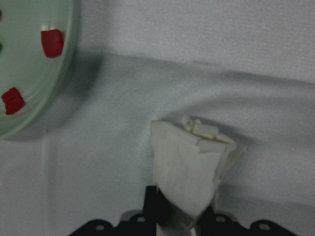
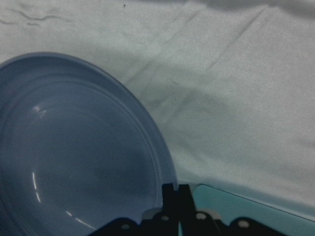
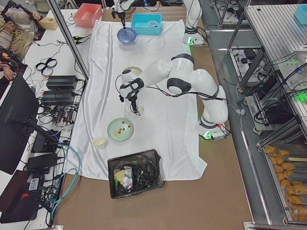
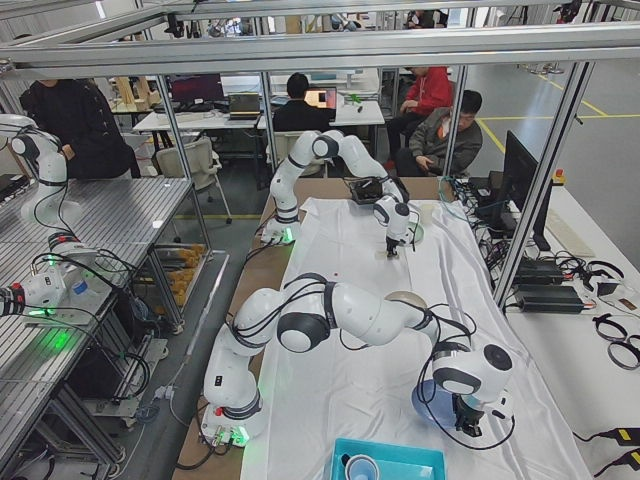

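Observation:
A folded white paper or tissue piece (image 1: 184, 162) rises from between the fingers of my left gripper (image 3: 134, 108), which are still apart on either side of it, just above the cloth beside a pale green plate (image 3: 120, 134) holding small red and other coloured pieces. My right gripper is at the rim of a blue plate (image 2: 83, 147); its fingers are together, and I cannot tell whether the rim is between them.
A black-lined bin (image 3: 144, 172) and a cream cup (image 3: 99, 142) sit near the green plate. A turquoise tray (image 4: 390, 455) stands next to the blue plate. The white cloth is mostly clear otherwise.

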